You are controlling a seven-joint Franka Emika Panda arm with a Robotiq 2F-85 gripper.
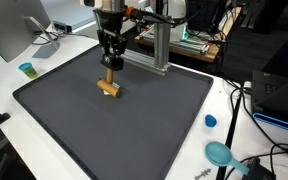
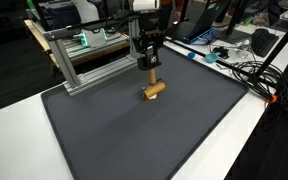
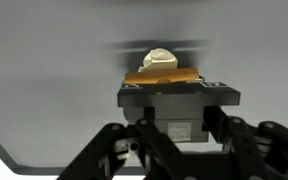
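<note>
In exterior view 1 an orange-brown cylinder (image 1: 107,89) lies low over the dark mat, with an upright piece (image 1: 108,74) of similar colour rising from it. My gripper (image 1: 112,64) points down directly over that upright piece, and its lower end meets the top of it. Exterior view 2 has the same cylinder (image 2: 155,91) and the upright piece (image 2: 153,74) beneath the gripper (image 2: 152,62). A small white part (image 3: 160,60) sits against the cylinder in the wrist view. The fingers hide the top of the upright piece, so their grip on it cannot be made out.
The dark mat (image 1: 134,140) is otherwise bare around the cylinder. A silver metal frame (image 1: 144,62) stands at the mat's back edge. Off the mat are a green cup (image 1: 27,70), a blue cup (image 1: 211,121) and a teal round object (image 1: 224,155).
</note>
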